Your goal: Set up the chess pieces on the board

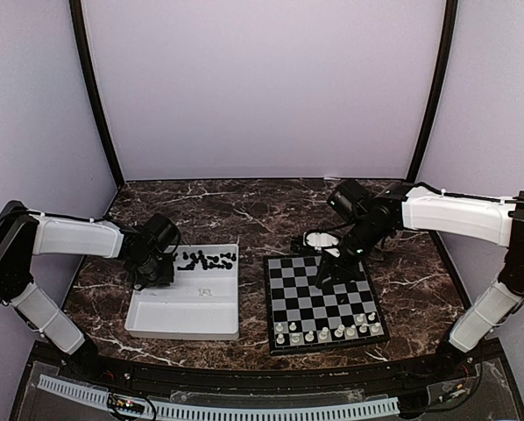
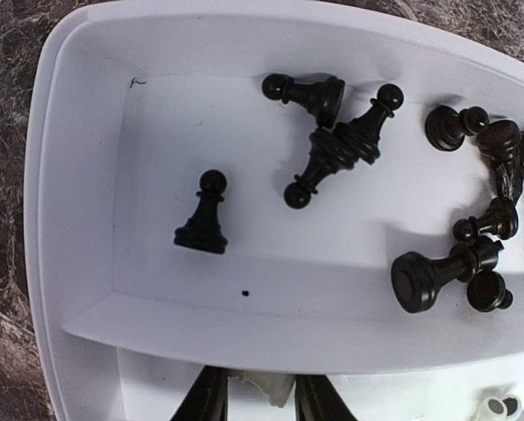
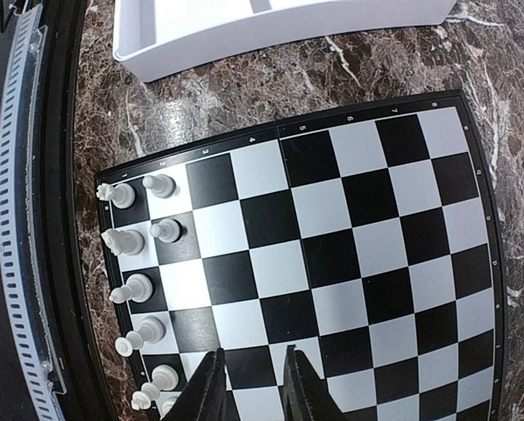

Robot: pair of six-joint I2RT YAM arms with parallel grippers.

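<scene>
Over the white tray (image 1: 183,320) hangs my left gripper, its fingers low at the tray's divider, with something pale, partly hidden, between or behind them; whether it is held is unclear. Black pieces, including a pawn (image 2: 201,215), lie or stand in the upper compartment; white pieces (image 2: 494,408) show in the lower one. My right gripper is above the chessboard (image 3: 376,202), fingers apart with nothing visible between them. White pieces, such as a pawn (image 3: 165,229), stand along one side of the board.
The marble table (image 1: 279,210) is clear at the back. The board sits right of the tray with a narrow gap between. A metal rail (image 1: 244,390) runs along the front edge.
</scene>
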